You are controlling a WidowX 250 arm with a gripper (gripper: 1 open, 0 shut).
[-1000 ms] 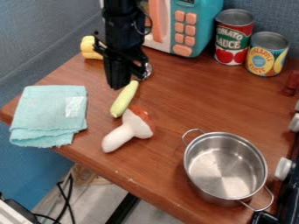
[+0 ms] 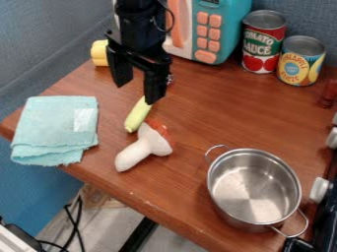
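Observation:
My black gripper (image 2: 137, 83) hangs over the back left of the wooden table, its two fingers spread apart and open, above the upper end of a yellow elongated item (image 2: 138, 114). A white mushroom-like object with a red cap (image 2: 142, 150) lies just below that item. A folded light-blue cloth (image 2: 53, 134) rests at the left edge, and a steel pot (image 2: 254, 185) with two handles stands at the front right.
A tomato sauce can (image 2: 262, 42), a second can (image 2: 301, 62) and a teal toy microwave (image 2: 206, 28) stand at the back. A yellow object (image 2: 99, 53) is at back left. The table between the cans and the pot is clear.
The gripper has turned and its fingers now show wider apart, one further left. The objects on the table have not visibly moved.

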